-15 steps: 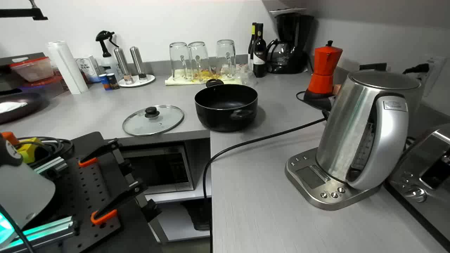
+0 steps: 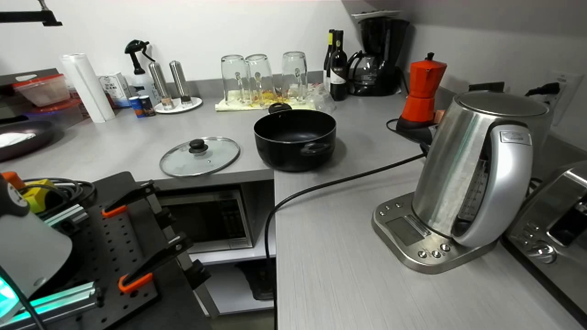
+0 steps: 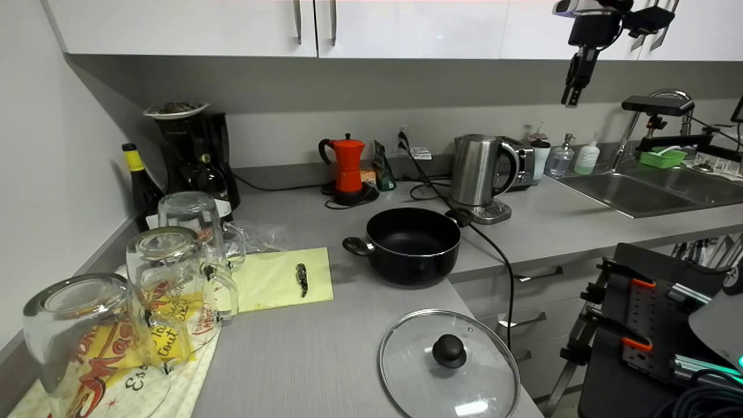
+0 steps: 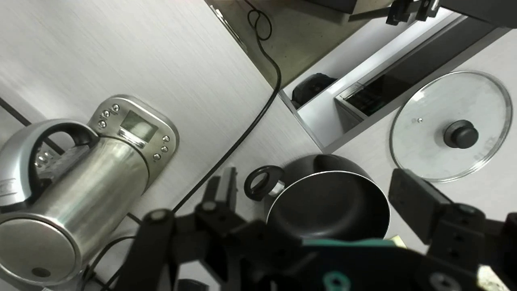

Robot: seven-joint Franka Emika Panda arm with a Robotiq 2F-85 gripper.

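Observation:
High over the counter, my gripper [image 3: 572,97] points downward, well clear of everything below it. In the wrist view its fingers are spread wide, and the gap between them is empty. A black two-handled pot [image 2: 294,132] stands uncovered at the counter corner; its inside [image 3: 412,233] looks empty. The glass lid [image 2: 201,157] with a black knob [image 3: 449,350] lies flat on the counter, apart from the pot. In the wrist view the pot [image 4: 329,203] appears beyond the fingers, with the lid [image 4: 450,126] to its right.
A steel kettle [image 2: 473,165] sits on its base. A black cable [image 2: 341,178] crosses the counter and hangs over the edge. Upturned glass mugs [image 3: 170,258] stand on cloths near the wall. A red moka pot [image 3: 346,164] is at the back. Counter in front of the kettle is bare.

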